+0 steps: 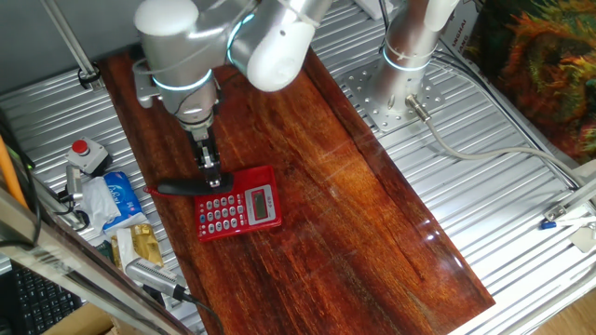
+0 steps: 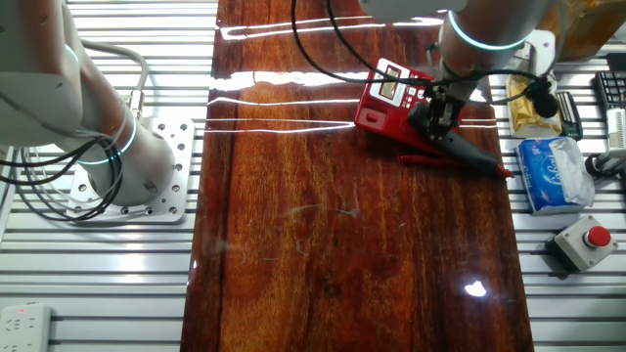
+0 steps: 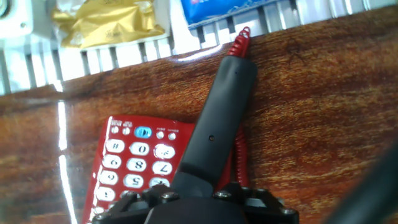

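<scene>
A red desk telephone [image 1: 263, 179] with white keys and a small display lies on the dark wooden board. Its black handset [image 1: 175, 188] slants across the phone's upper edge, the free end reaching out past the body towards the board's edge. My gripper [image 1: 213, 178] is shut on the handset near its phone-side end. From the wrist view, the handset [image 3: 219, 118] runs up and away from the gripper, with the red coiled cord [image 3: 241, 155] beside it. The held end is partly hidden by the gripper. How far the handset is clear of the phone cannot be judged.
Beyond the board's edge lie a blue-and-white packet [image 2: 554, 174], a gold packet [image 2: 529, 110] and a grey box with a red button [image 2: 585, 242]. Much of the wooden board [image 1: 345, 223] is bare. Cables hang near the arm in exterior view 2.
</scene>
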